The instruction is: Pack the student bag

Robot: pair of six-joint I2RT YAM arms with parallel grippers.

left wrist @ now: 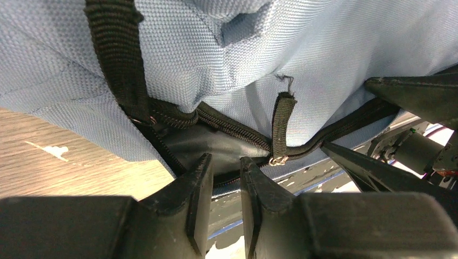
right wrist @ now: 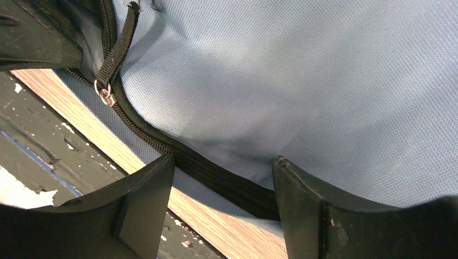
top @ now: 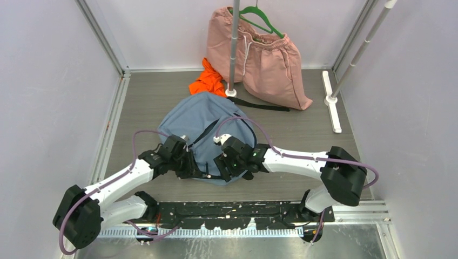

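The blue-grey bag [top: 197, 118] lies flat on the table, its black zipper along the side nearest me. In the left wrist view, part of the zipper gapes and shows a dark inside [left wrist: 216, 148]; the zipper pull [left wrist: 281, 127] lies right of that gap. My left gripper is part open over the zipper's open stretch, a narrow gap between its fingers and nothing clearly held. My right gripper stands wider open, its fingers on either side of the zipper's closed edge. In the right wrist view the metal slider [right wrist: 106, 96] is at upper left, close to the left gripper's finger.
Behind the bag, an orange cloth [top: 207, 81] lies by an upright pole [top: 233, 54]. A pair of pink drawstring shorts on a green hanger [top: 262, 19] hangs at the back. Bare table [top: 302, 129] shows to the right. Both grippers are close together.
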